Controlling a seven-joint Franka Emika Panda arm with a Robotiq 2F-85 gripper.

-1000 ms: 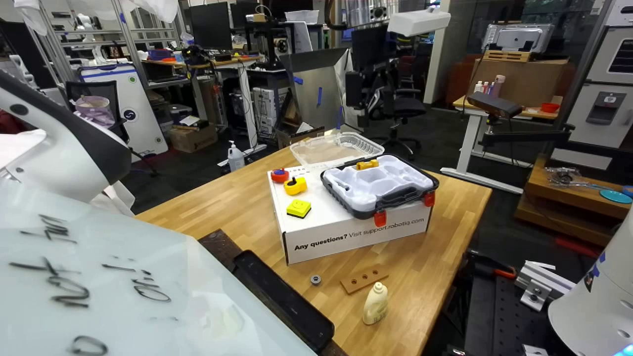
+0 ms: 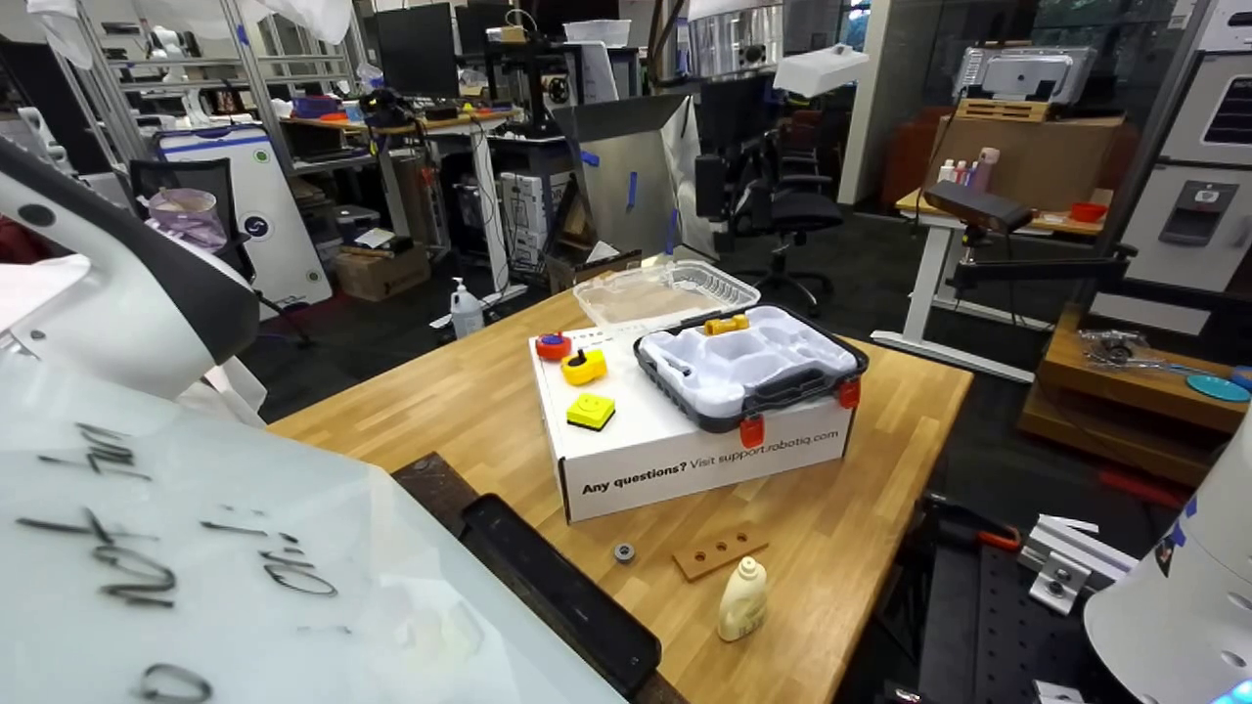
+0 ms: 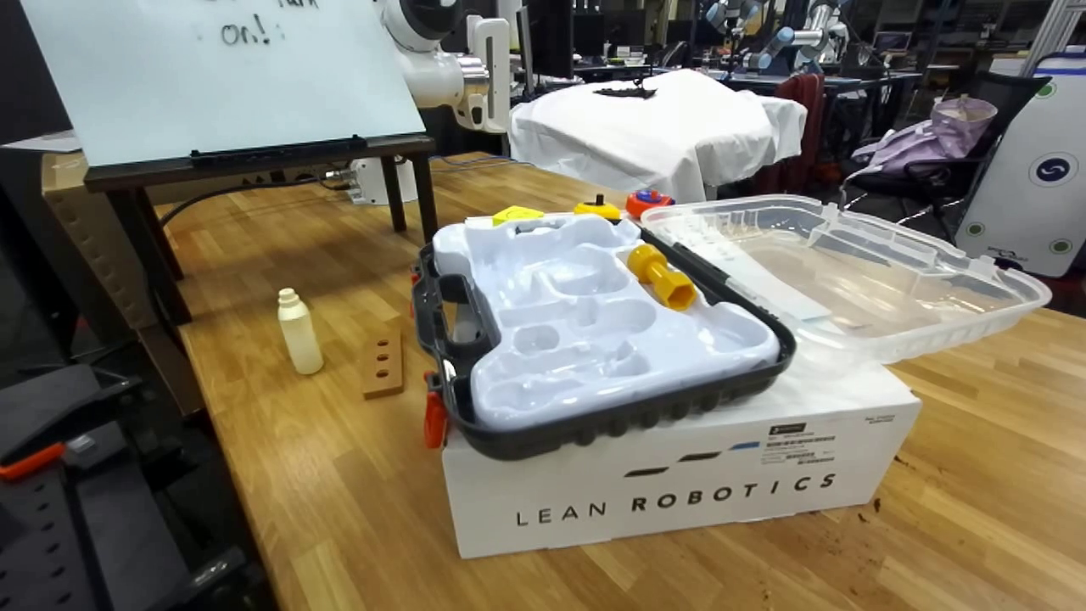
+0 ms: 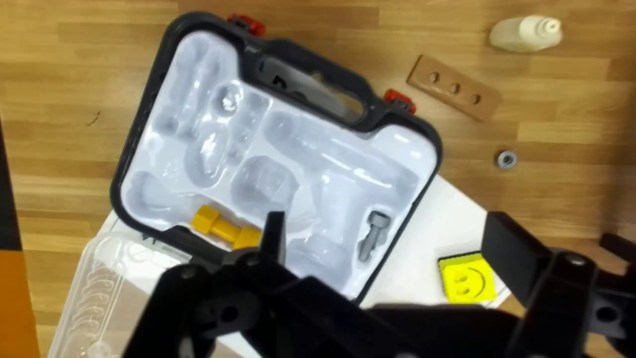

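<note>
In the wrist view my gripper stands open, nothing between its fingers, above an open tool case (image 4: 134,134) with a pale moulded tray. A yellow bolt (image 4: 220,227) rests in the tray near the left finger, partly hidden by it. A grey screw (image 4: 373,235) lies in a slot of the tray, between the fingers in this view. Near the right finger a yellow smiley block (image 4: 468,280) sits on the white box (image 2: 704,475) under the case. The gripper's fingers are out of frame in exterior view 2 but visible in exterior view 1.
On the table lie a brown block with three holes (image 4: 454,87), a small grey ring (image 4: 507,159) and a cream bottle (image 4: 524,34). A red tape measure (image 2: 553,345) and a yellow one (image 2: 583,368) share the box top. Behind is a clear lid (image 3: 876,270); a whiteboard (image 3: 234,81) stands nearby.
At the top of exterior view 1, the white housing and metal part of my arm have shifted and tilted slightly. The objects on the table and box stay put.
</note>
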